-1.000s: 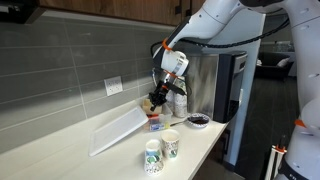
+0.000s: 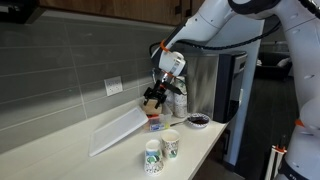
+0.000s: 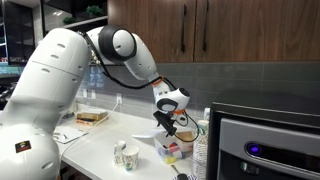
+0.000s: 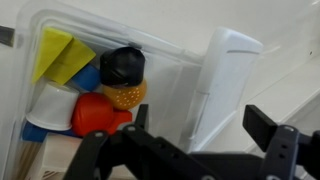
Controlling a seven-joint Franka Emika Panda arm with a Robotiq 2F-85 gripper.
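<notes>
In the wrist view my gripper is open, with one finger to each side of a white edge [image 4: 222,85] along a clear bin [image 4: 185,75]. I cannot tell whether the fingers touch that edge. Inside the bin lie a black piece [image 4: 122,67], a red piece [image 4: 93,112], a yellow piece [image 4: 66,60] and an orange-tan round piece [image 4: 126,96]. Exterior view 1 has the gripper [image 2: 158,100] over the bin's area, beside a tilted white panel [image 2: 118,131]. The arm partly hides the bin there.
Two patterned cups [image 2: 153,158] [image 2: 170,144] stand toward the front of the counter. A bowl of dark contents [image 2: 198,120] sits to the right. In exterior view 2 a toaster oven [image 3: 265,145] stands at the right. The counter's left part has a low brown stack and a white sheet on it.
The arm and gripper have shifted slightly to the left, still sitting over the bin. Cups, bowl and white panel look unmoved.
</notes>
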